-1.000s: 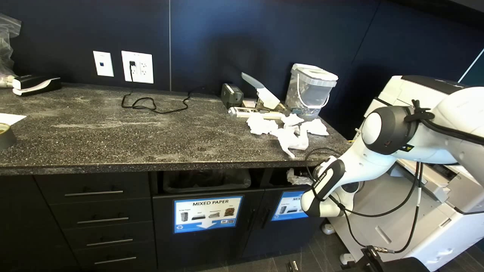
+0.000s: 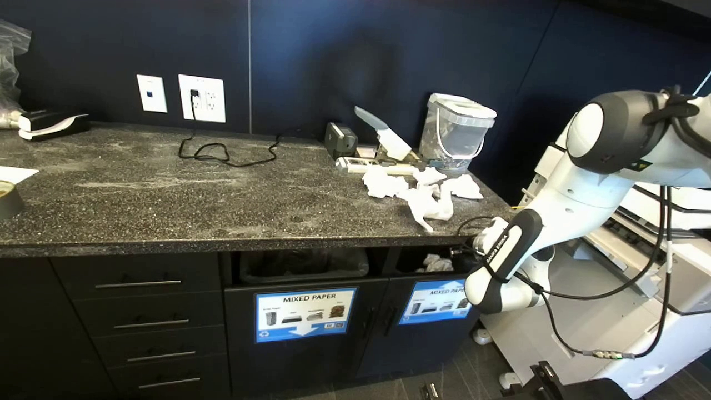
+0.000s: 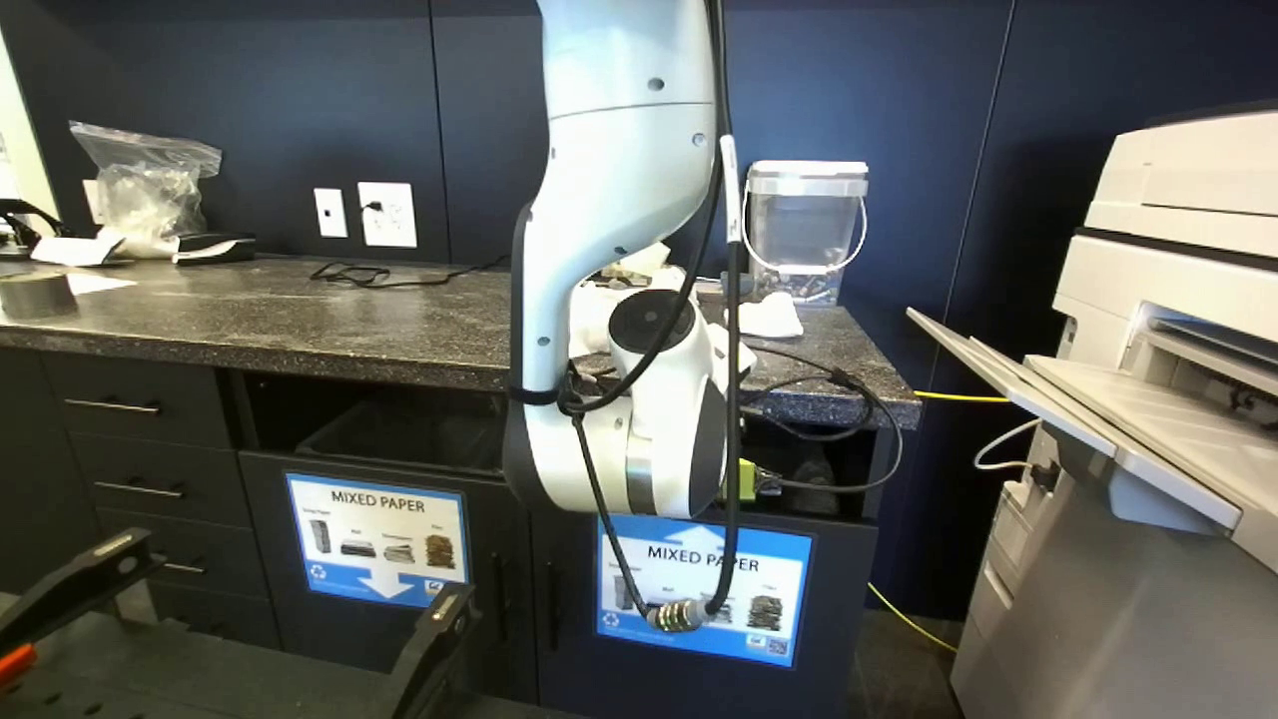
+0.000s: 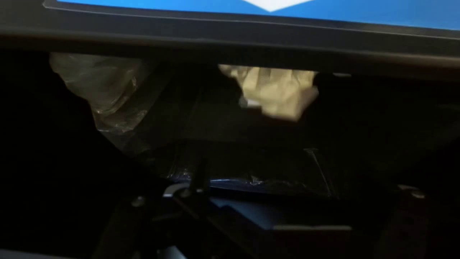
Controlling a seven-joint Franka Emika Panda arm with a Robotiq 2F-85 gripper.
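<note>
In the wrist view my gripper stands open, its dark fingers spread wide at the lower left and lower right. A crumpled pale paper (image 4: 280, 92), blurred at its lower edge, shows apart from the fingers, in front of a dark, shiny bin liner (image 4: 116, 99). From exterior view 1, crumpled paper (image 2: 436, 263) appears in the right-hand cabinet opening, beside my wrist. The fingers are hidden in both exterior views. Several white crumpled papers (image 2: 426, 200) lie on the countertop (image 2: 220, 200) near its right end.
The left opening holds a lined bin (image 2: 303, 263). Behind the papers stand a clear bucket (image 2: 456, 133), a stapler (image 2: 386, 136) and a dark box (image 2: 340, 140). A printer (image 3: 1162, 300) occupies the right side. Cables loop beside my arm. The countertop's middle is clear.
My arm has shifted right in exterior view 1, with its elbow higher. The pale crumpled paper in the right opening shows a different shape and sits slightly lower. The countertop papers have not moved.
</note>
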